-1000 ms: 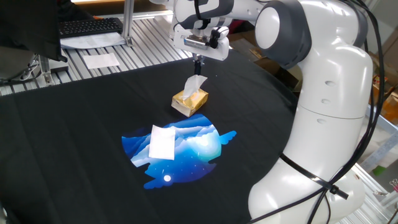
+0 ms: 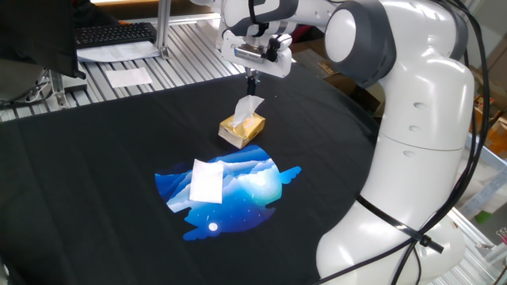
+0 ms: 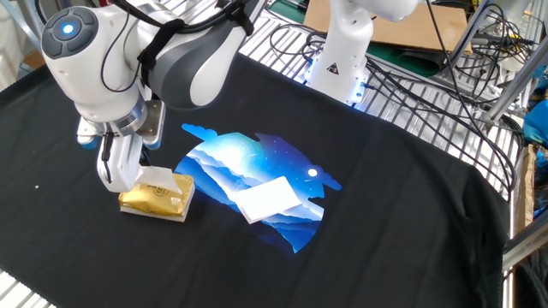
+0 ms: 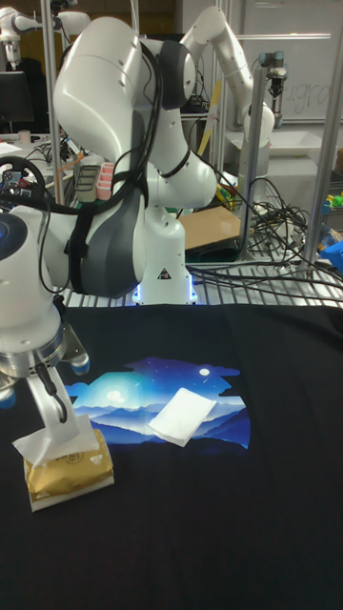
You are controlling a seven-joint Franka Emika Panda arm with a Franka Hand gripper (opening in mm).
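A gold tissue pack with a white tissue standing out of its top lies on the black cloth. Right above that tissue, my gripper points down, its dark fingertips at or very near the tissue's upper edge. Whether they touch or pinch it cannot be made out. A white part of the wrist hides the fingers in exterior views 2 and 3. On the blue mountain picture rests a flat white sheet, apart from the pack.
Black cloth covers the table, with wide clear room around the picture. Behind the pack in exterior view 1 are a slatted metal surface, a paper and a keyboard. My arm's base stands beyond the picture.
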